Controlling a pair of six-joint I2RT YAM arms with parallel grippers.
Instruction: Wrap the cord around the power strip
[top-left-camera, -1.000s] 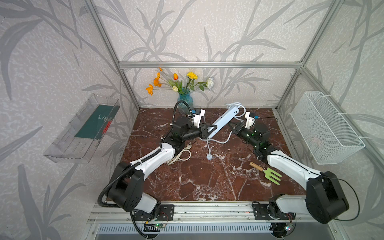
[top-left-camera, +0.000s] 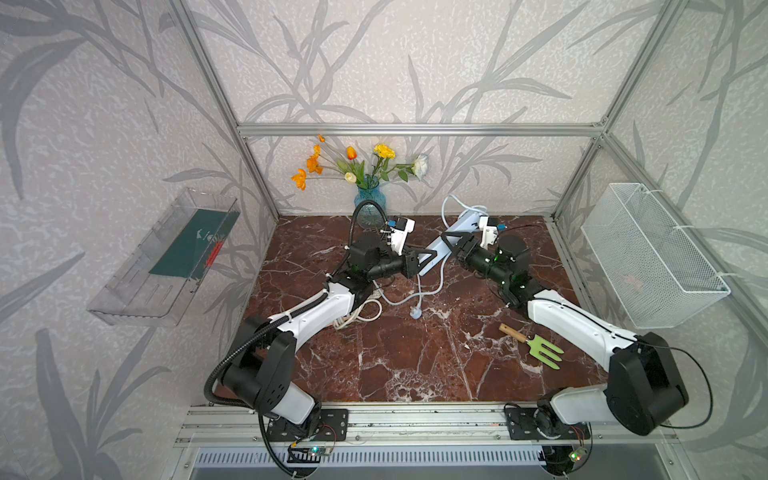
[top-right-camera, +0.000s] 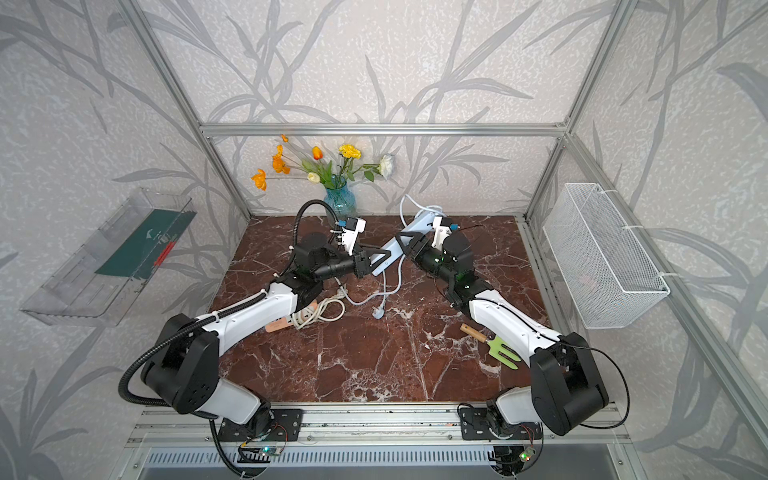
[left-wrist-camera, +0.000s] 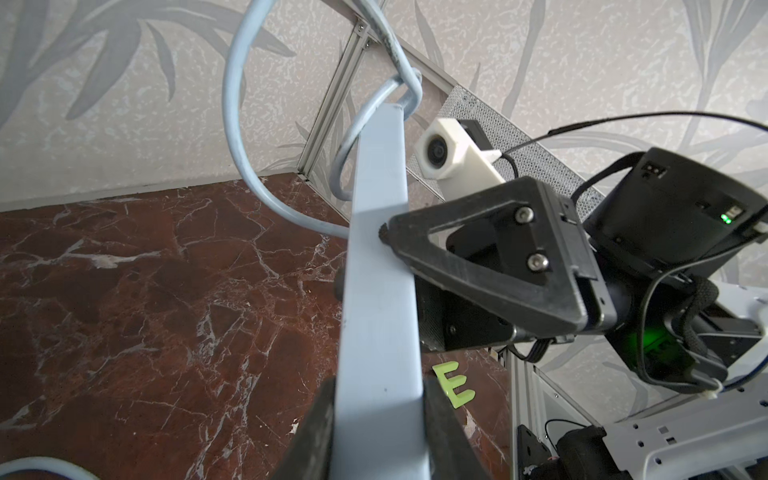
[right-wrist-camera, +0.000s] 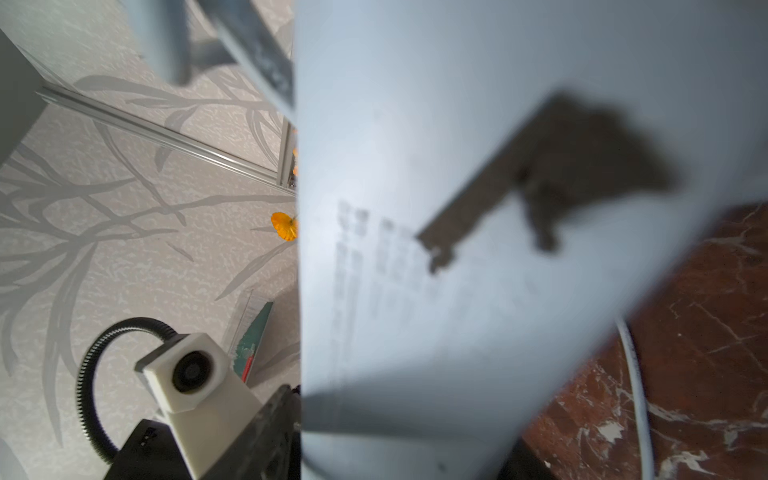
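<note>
A pale blue power strip (left-wrist-camera: 376, 336) is held aloft at a slant in my left gripper (top-left-camera: 425, 259), which is shut on its lower end. Its cord (left-wrist-camera: 240, 136) loops round the raised far end and hangs to the table, where the plug (top-left-camera: 416, 312) lies. My right gripper (top-right-camera: 404, 238) reaches across the strip's upper middle; in the left wrist view one finger (left-wrist-camera: 480, 256) lies against the strip's side. Whether it has closed is unclear. The strip fills much of the right wrist view, blurred.
A vase of flowers (top-left-camera: 369, 200) stands at the back. A coiled cream cord (top-right-camera: 320, 316) lies front left, and a green hand fork (top-left-camera: 544, 349) front right. A wire basket (top-left-camera: 652, 264) and a clear tray (top-left-camera: 136, 304) are at the sides. The front middle of the table is clear.
My right gripper has moved up and leftward onto the strip. The cord loops at the strip's far end have shifted, and the hanging cord has swung slightly. The left gripper has barely moved.
</note>
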